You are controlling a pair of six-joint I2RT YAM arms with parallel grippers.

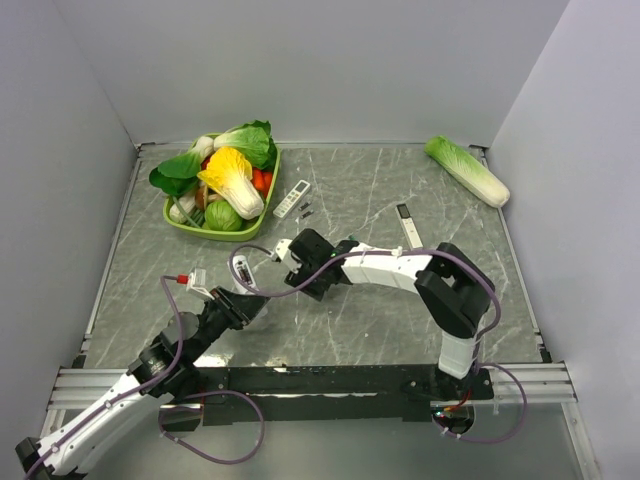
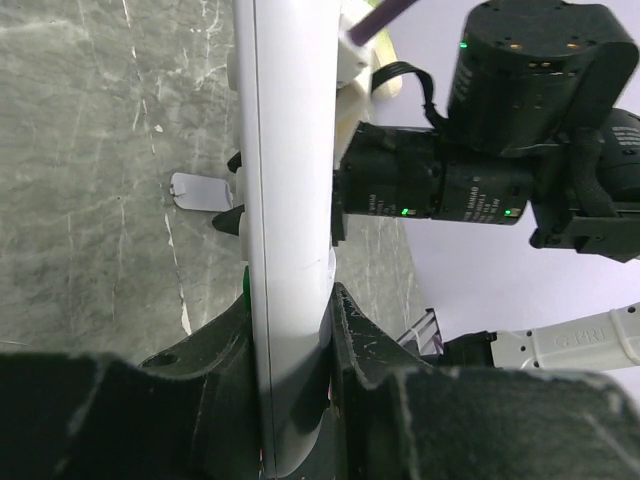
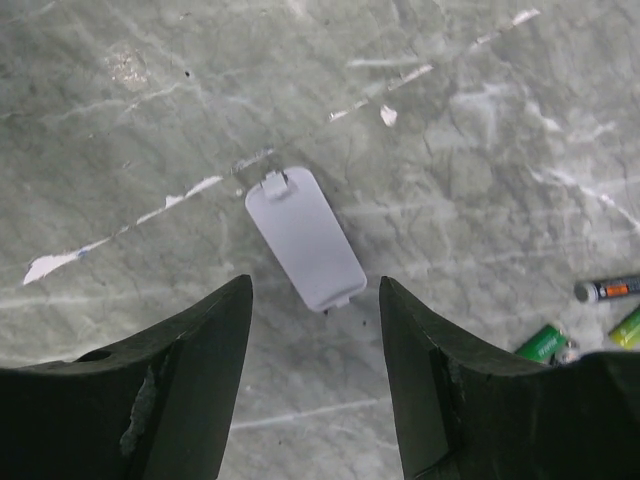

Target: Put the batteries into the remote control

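Note:
My left gripper is shut on a white remote control, which stands up between its fingers; from above, the remote shows its open battery compartment. A small white battery cover lies flat on the table. Above it, my right gripper is open, its fingertips on either side of the cover's near end, with nothing held. At the right of the right wrist view are loose batteries, among them a dark one and a green one, partly cut off or behind a finger.
A green basket of vegetables stands at the back left. Near it lies another white remote with small dark pieces beside it. A black-and-white remote and a cabbage are to the right. The right arm reaches close to the left gripper.

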